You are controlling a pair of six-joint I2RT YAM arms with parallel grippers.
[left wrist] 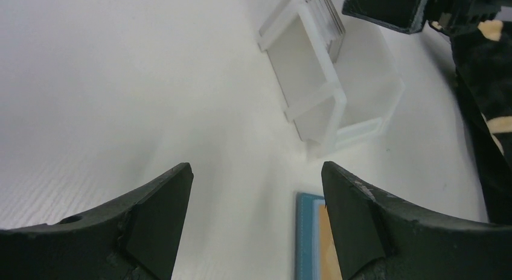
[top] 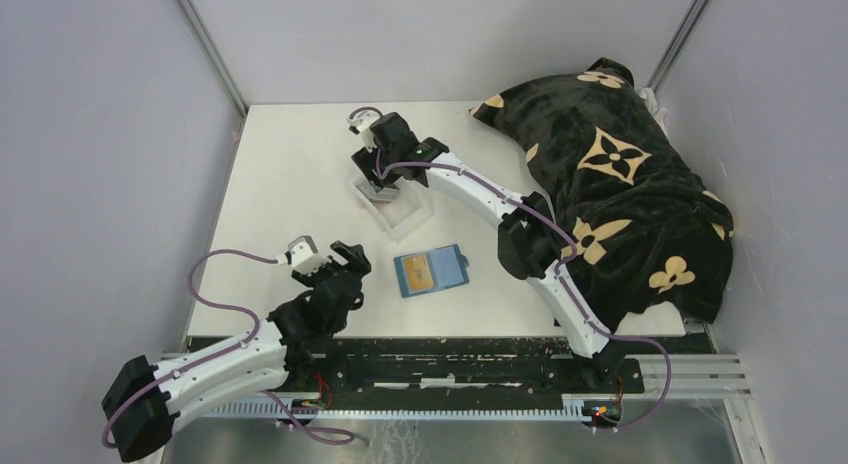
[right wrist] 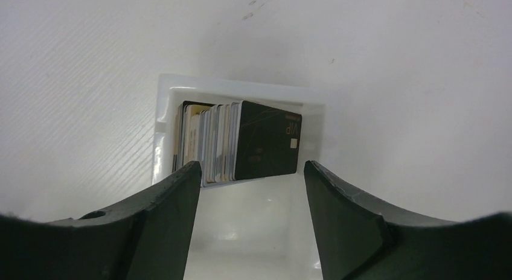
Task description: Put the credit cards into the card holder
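Note:
In the right wrist view a row of credit cards (right wrist: 208, 141) leans inside a white tray (right wrist: 311, 132), with a black VIP card (right wrist: 265, 141) at one end. Over that tray hangs my right gripper, its fingers apart and nothing between them. The blue card holder (top: 448, 267) lies open on the table in the top view, a gold card (top: 418, 271) in its left half. To the left of the holder is my left gripper, open and empty above bare table.
A dark patterned blanket (top: 620, 174) covers the table's right side. The tabletop's left part (top: 285, 174) is clear. My right arm (top: 480, 194) reaches across the table from the right.

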